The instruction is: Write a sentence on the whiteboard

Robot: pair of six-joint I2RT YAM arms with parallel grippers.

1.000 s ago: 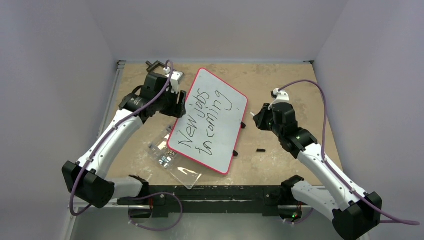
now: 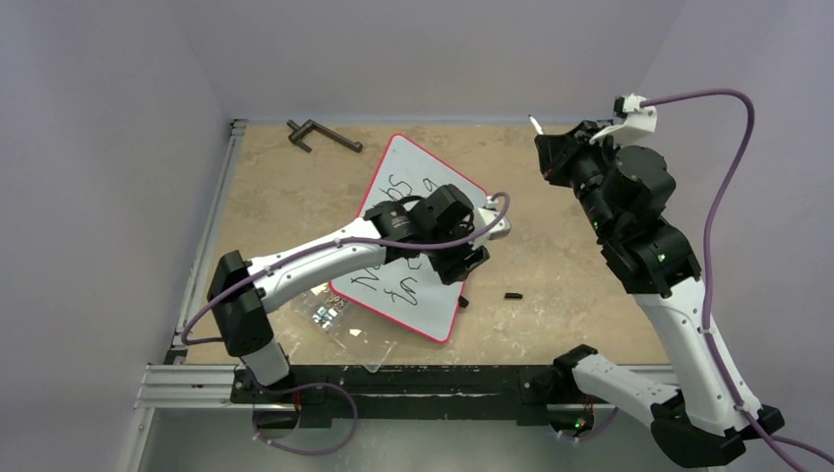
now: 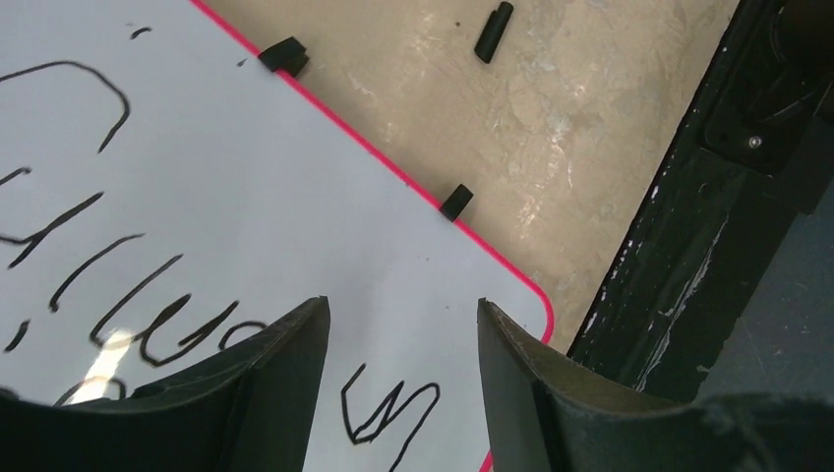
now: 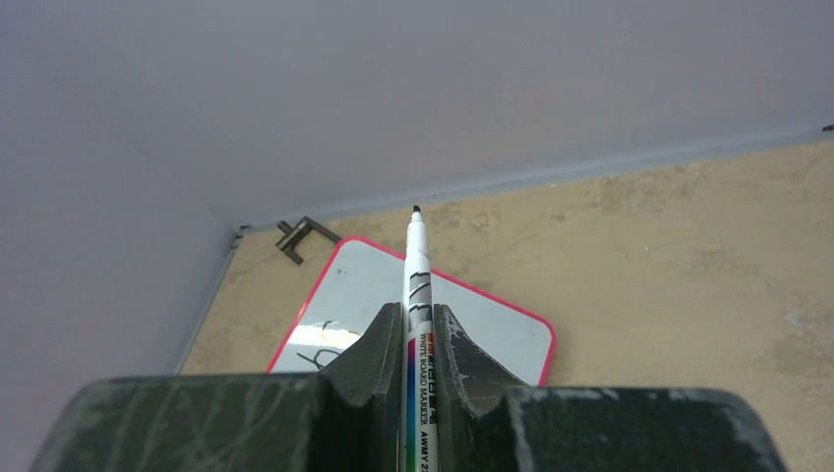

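Observation:
The red-edged whiteboard [image 2: 433, 320] lies tilted on the table, black handwriting [image 3: 388, 408] across it. Above the board hangs my left gripper, its fingers parted and only board visible between them; its arm hides part of the writing in the top view. Off to the right and raised, my right gripper is shut on a white marker [image 4: 417, 265], whose uncapped black tip points outward. The small black marker cap [image 2: 513, 295] lies on the table right of the board, and also shows in the left wrist view as a cap [image 3: 494, 31].
Two black clips [image 3: 457, 202] sit along the board's right edge. A clear plastic bag [image 2: 369, 344] with small parts lies at the board's lower left. A dark metal bracket [image 2: 325, 133] rests at the back left. Table to the right is mostly clear.
My left arm has swung rightward from the board's left edge to over its middle. The right arm, still with the marker, has moved back, to the right and away from the board.

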